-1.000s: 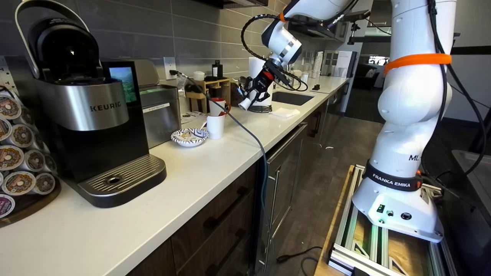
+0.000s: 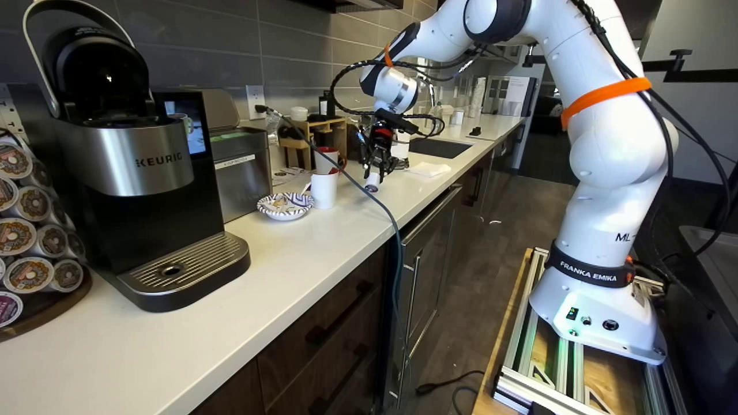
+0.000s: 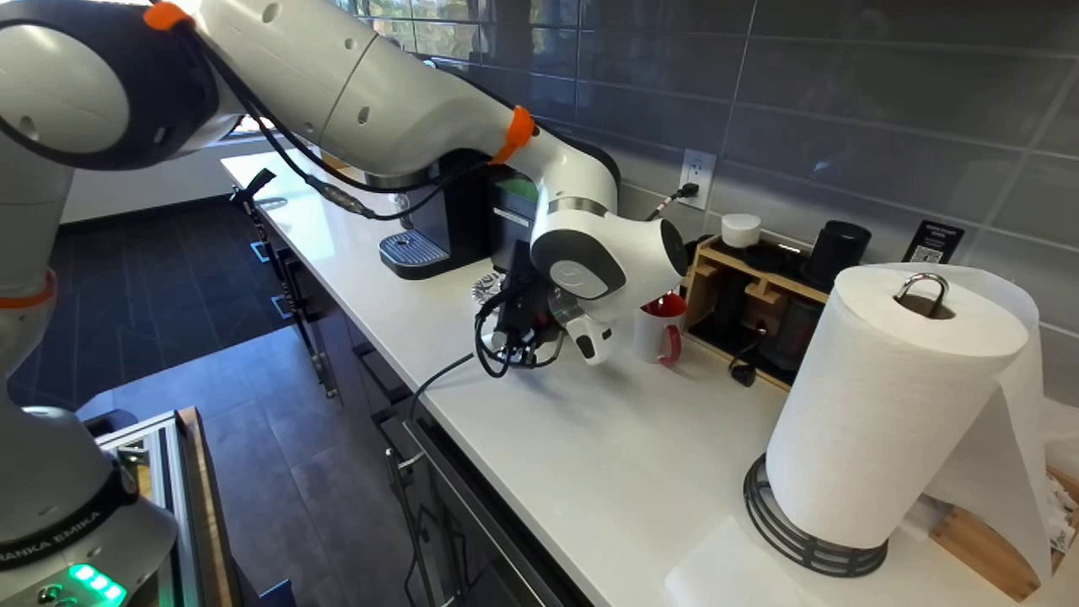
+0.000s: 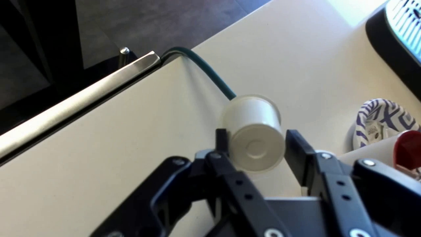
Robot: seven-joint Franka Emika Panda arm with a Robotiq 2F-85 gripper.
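A small white coffee pod (image 4: 256,144) lies between the two fingers of my gripper in the wrist view, its plain base facing the camera and its rim beyond. The left finger (image 4: 222,139) appears to touch it, while at the right finger any gap is too slim to judge. Whether the fingers grip the pod is unclear. In exterior view 1 the pod (image 2: 373,180) is at the fingertips, low over or on the white counter (image 2: 328,235); contact with the counter cannot be told. The arm hides it in exterior view 2.
A Keurig machine (image 2: 155,166), a patterned bowl (image 2: 285,205) and a white mug with a red inside (image 2: 323,190) stand along the counter. A dark cable (image 2: 366,193) crosses near the gripper. Beyond are paper towels (image 3: 890,405). A dark cable hangs over the counter's front edge.
My gripper has come down toward the counter and turned from a slant to nearly upright, the pod still at its fingertips. The arm has lowered with it.
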